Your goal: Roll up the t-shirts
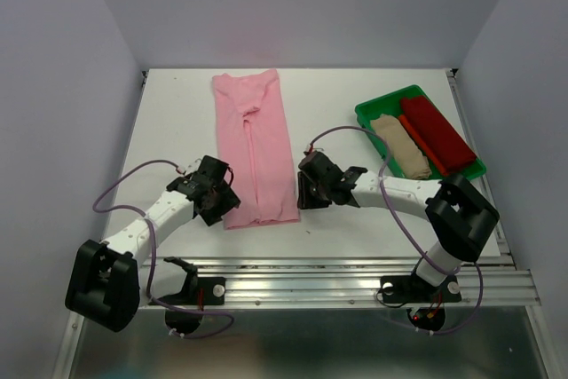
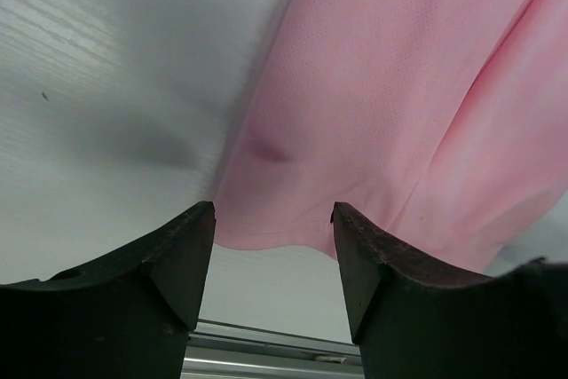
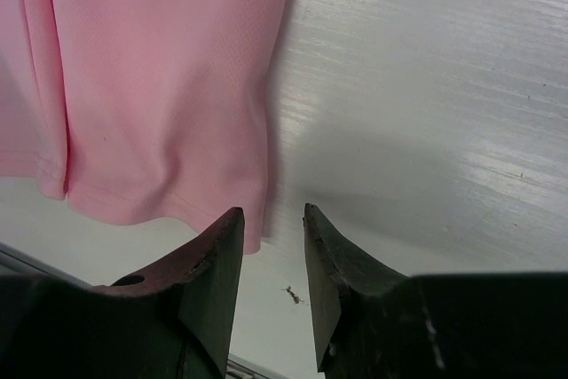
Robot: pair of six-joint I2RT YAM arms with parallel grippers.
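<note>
The pink t-shirt lies as a long folded strip on the white table, its hem end towards me. At the hem's left corner is my left gripper, open; in the left wrist view the hem shows between and beyond its fingertips. By the right corner stands my right gripper, part open. In the right wrist view that corner sits by the left finger, and bare table shows between the fingertips; nothing is gripped.
A green bin at the back right holds a beige, an orange and a dark red rolled cloth. The table is clear between shirt and bin. A metal rail runs along the front edge.
</note>
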